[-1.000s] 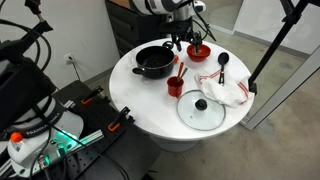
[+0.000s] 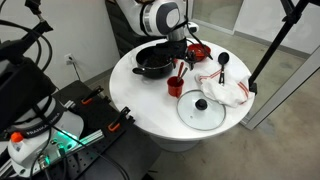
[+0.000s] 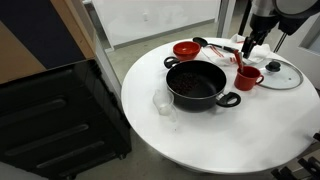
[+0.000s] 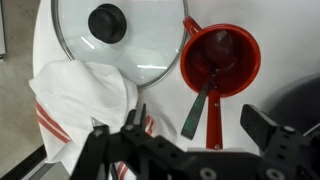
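Observation:
A red mug (image 4: 247,62) holds two utensils, one with a dark green handle (image 4: 195,112) and one with a red handle (image 4: 214,122); both handles lean out over the rim. My gripper is open, its black fingers on either side of these handles in the wrist view, with no grasp showing. From the first exterior view, the gripper (image 2: 184,62) hangs just above and behind the mug (image 2: 175,88). The second exterior view has the mug (image 3: 247,78) on the table below the arm.
Close to the mug stands a black two-handled pot (image 3: 195,85) with dark contents. A glass lid (image 2: 202,109), a white striped cloth (image 2: 222,87), a black ladle (image 2: 223,62), a red bowl (image 3: 187,48) and a clear cup (image 3: 163,103) lie around. The table's front is clear.
My gripper has come away from the red bowl at the back, moving forward and lower toward the mug. The objects on the table look unmoved.

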